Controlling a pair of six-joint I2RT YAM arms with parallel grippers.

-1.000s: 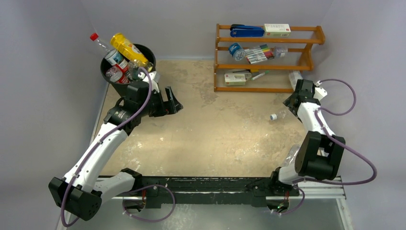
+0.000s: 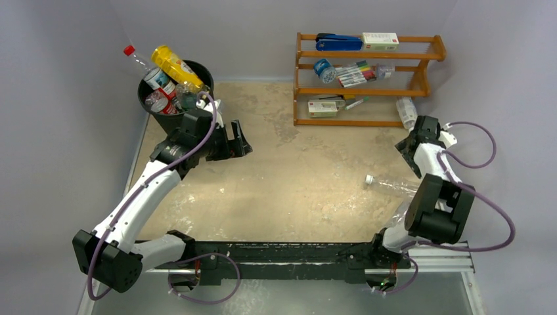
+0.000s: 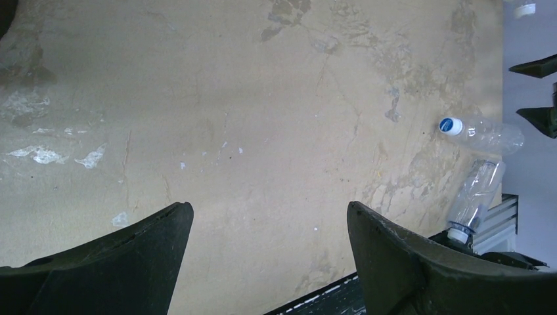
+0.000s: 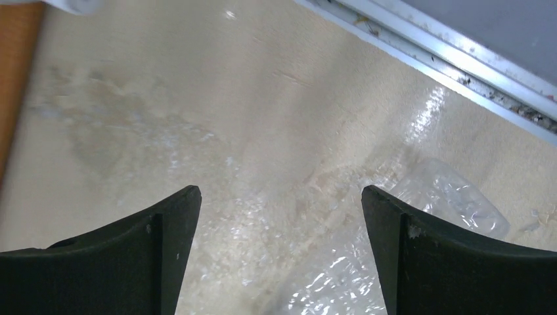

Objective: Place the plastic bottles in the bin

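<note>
A clear plastic bottle with a white cap (image 2: 389, 184) lies on the floor at the right, below my right gripper (image 2: 408, 155); a second clear bottle (image 3: 475, 193) lies beside it, nearer the front edge. The right wrist view shows clear plastic (image 4: 450, 197) under my open right gripper's fingers. My left gripper (image 2: 234, 141) is open, hanging empty beside the black bin (image 2: 150, 110), which is heaped with bottles, including a yellow one (image 2: 172, 65) and a red-capped one (image 2: 134, 60).
A wooden rack (image 2: 363, 123) at the back right holds boxes, markers, a stapler and containers, with a white item (image 2: 406, 108) at its right end. The middle floor is clear. Walls close in on both sides.
The bottle under my right gripper has shifted down toward the front and slightly left. My right arm has moved slightly. The left arm is almost still.
</note>
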